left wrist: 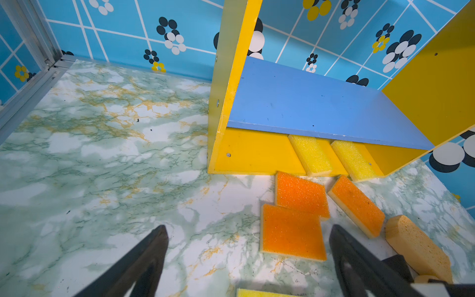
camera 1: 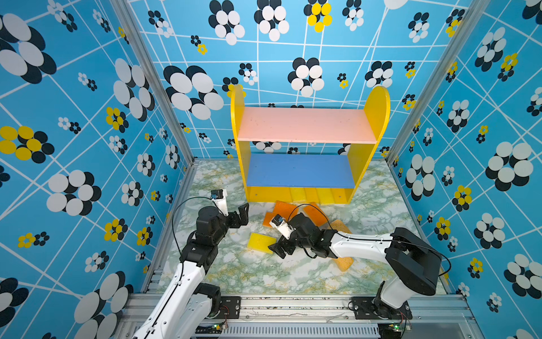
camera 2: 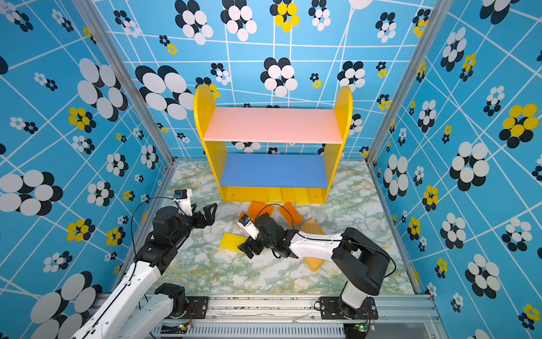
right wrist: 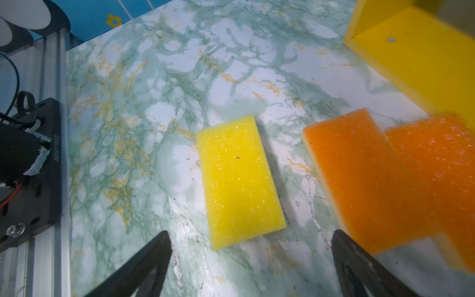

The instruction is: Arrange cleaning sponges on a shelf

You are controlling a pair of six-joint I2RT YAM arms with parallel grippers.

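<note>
A yellow sponge [right wrist: 240,180] lies on the marble table, with my right gripper [camera 1: 282,247] open just over its right end. Orange sponges [left wrist: 292,232] and tan sponges [left wrist: 415,245] lie in front of the yellow shelf unit [left wrist: 220,104]. On its bottom board, under the blue shelf [left wrist: 316,104], two yellow sponges [left wrist: 309,153] lie side by side. My left gripper [camera 1: 238,214] hangs open left of the orange sponges, with nothing between its fingers.
The blue shelf and the pink shelf [camera 1: 306,121] are empty. The table left of the unit [left wrist: 104,148] is clear. The right arm reaches across the tan sponges.
</note>
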